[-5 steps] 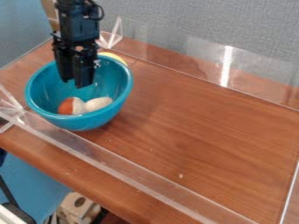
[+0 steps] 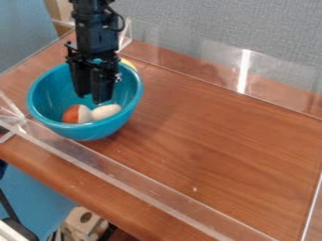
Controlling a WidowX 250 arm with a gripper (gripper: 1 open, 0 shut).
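Note:
My black gripper (image 2: 90, 82) reaches down from the top into a teal bowl (image 2: 126, 99) at the left of the wooden table. Its fingers are inside the bowl, above an orange-and-white rounded object (image 2: 74, 115) and a white oblong object (image 2: 105, 111) lying at the bowl's front. Whether anything is between the fingertips is unclear.
The wooden table (image 2: 220, 141) is clear to the right of the bowl. Transparent strips line its edges. A small yellow object (image 2: 127, 63) sits behind the bowl, partly hidden. A grey wall stands at the back.
The gripper is lower in the bowl than it was about a second ago. The bowl and the objects in it look unchanged.

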